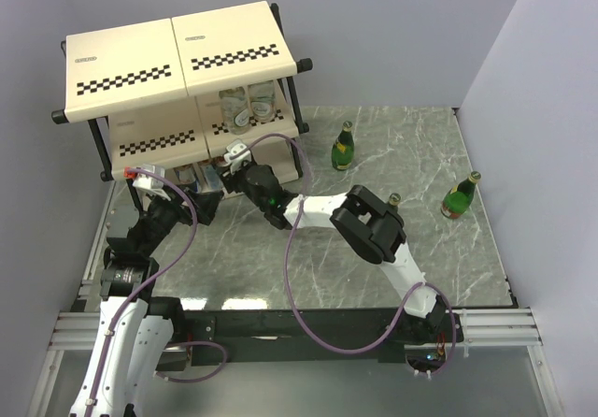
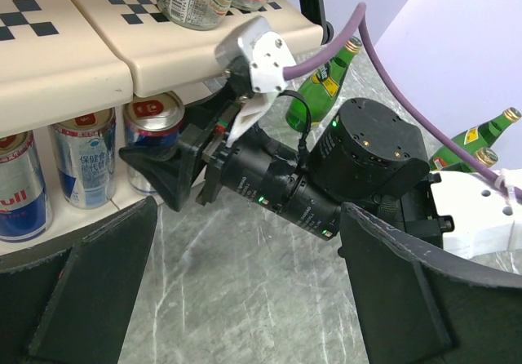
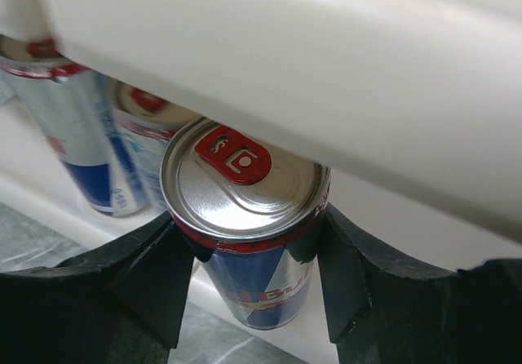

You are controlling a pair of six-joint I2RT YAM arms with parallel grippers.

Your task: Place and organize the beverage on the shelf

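Note:
A blue and silver can (image 3: pixel 251 274) stands upright on the lower shelf (image 2: pixel 90 215), at the right end of a row with two other cans (image 2: pixel 84 164) (image 2: pixel 18 193). Fingers of my right gripper flank this can on both sides, close against it; whether both press on it I cannot tell. From the left wrist side, the same can (image 2: pixel 153 121) is partly hidden by the right fingers. My left gripper stands open, empty, over the floor before the shelf. Three green bottles (image 1: pixel 343 148) (image 1: pixel 459 196) (image 1: pixel 393 199) are on the marble surface.
Two clear-looking containers with labels (image 1: pixel 234 110) (image 1: pixel 263 102) stand on the middle shelf, right side. The shelf's upper boards (image 1: pixel 126 52) overhang the cans closely. My right arm (image 1: pixel 322 211) reaches across the marble; the front middle of the floor (image 1: pixel 280 272) is clear.

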